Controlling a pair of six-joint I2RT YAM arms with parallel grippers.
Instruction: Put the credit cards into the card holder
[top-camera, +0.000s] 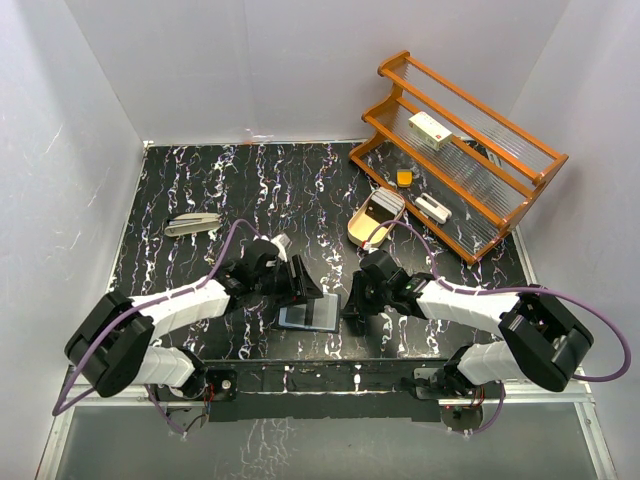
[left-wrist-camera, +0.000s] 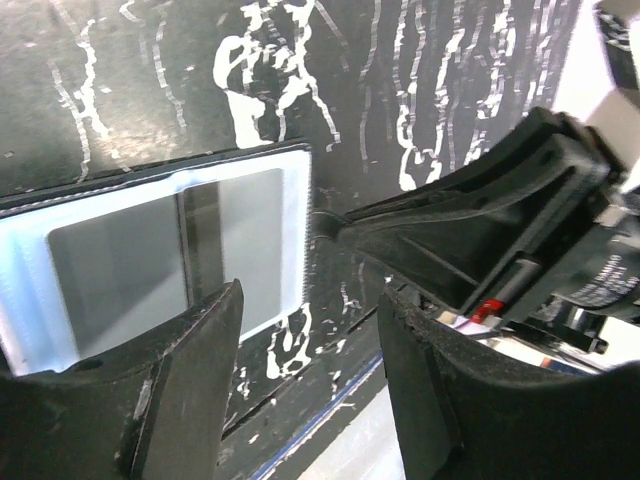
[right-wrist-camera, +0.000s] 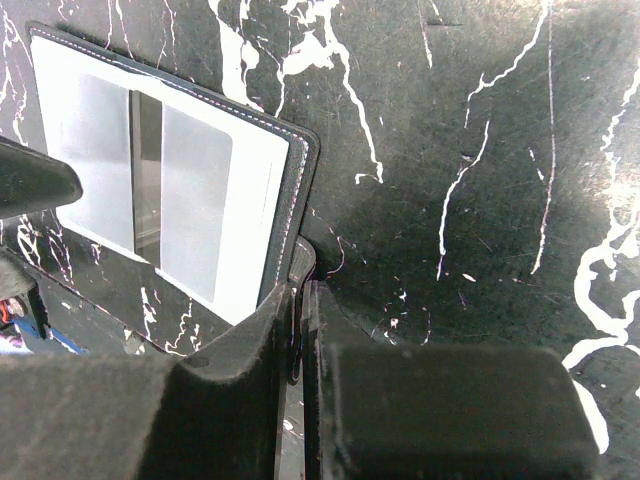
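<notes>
The card holder lies opened flat near the front of the table, its clear pockets (top-camera: 325, 313) facing up and a dark strip between them. In the right wrist view its dark stitched edge (right-wrist-camera: 290, 205) runs up to my right gripper, which is shut on a short dark tab at that edge. My left gripper is over the holder with its fingers (left-wrist-camera: 195, 380) apart and nothing visible between them. From above, the left gripper (top-camera: 312, 290) hides part of the holder's far side. I cannot make out a separate card in the pockets.
A tan tray (top-camera: 359, 233) with pale flat pieces stands behind my right arm. The wooden rack (top-camera: 470, 145) with a small box (top-camera: 430, 130) fills the back right. A beige flat object (top-camera: 192, 223) lies at left. The back middle is clear.
</notes>
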